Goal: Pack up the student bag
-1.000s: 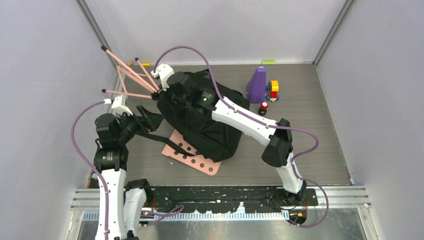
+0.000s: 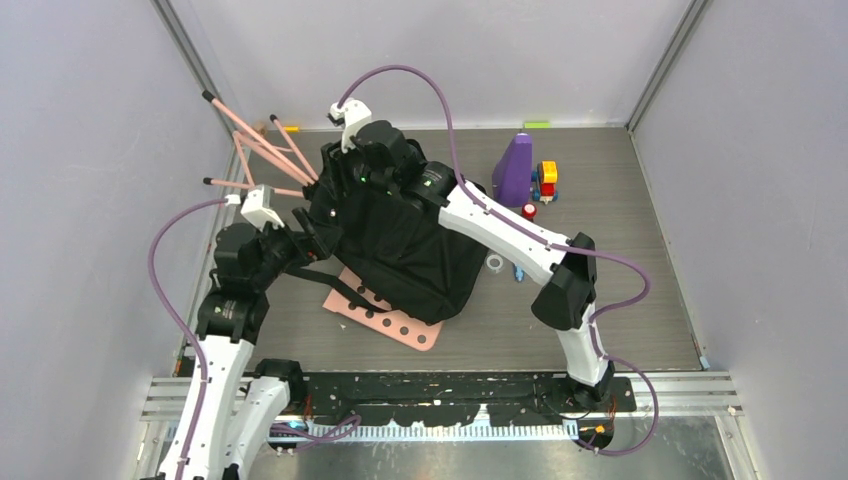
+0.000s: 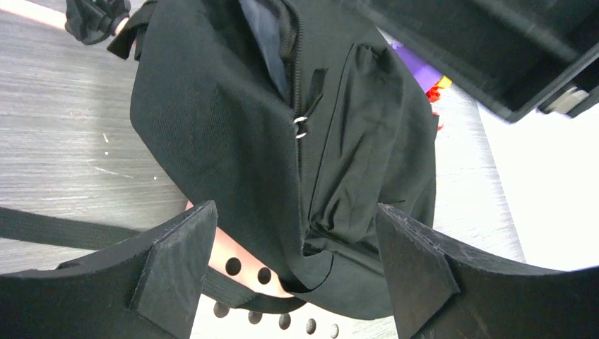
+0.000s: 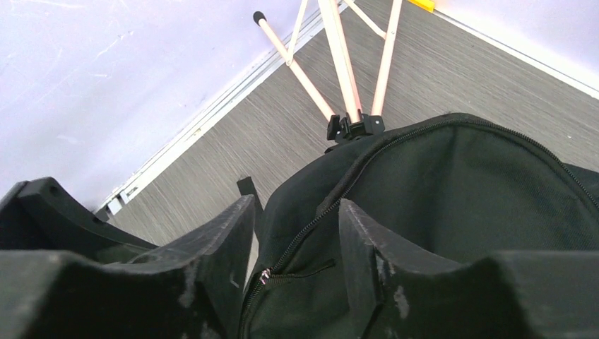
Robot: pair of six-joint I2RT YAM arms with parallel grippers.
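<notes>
The black backpack (image 2: 410, 260) lies in the middle of the table, its zipper (image 4: 367, 159) running along the top. My left gripper (image 2: 315, 238) hangs open over the bag's left side, nothing between its fingers; in the left wrist view the zipper pulls (image 3: 301, 127) lie ahead of it. My right gripper (image 2: 340, 165) is above the bag's upper part, partly open, with the zipper and a pull (image 4: 265, 275) below and between its fingertips; whether they touch cloth is unclear.
A pink tripod (image 2: 270, 150) lies back left, a pink perforated board (image 2: 420, 335) under the bag's front. At right stand a purple block (image 2: 512, 170), a toy vehicle (image 2: 548, 180), a red-capped bottle (image 2: 529, 211) and a small tape roll (image 2: 494, 263).
My right arm has moved up toward the back and slightly right over the bag. The left gripper moved slightly right.
</notes>
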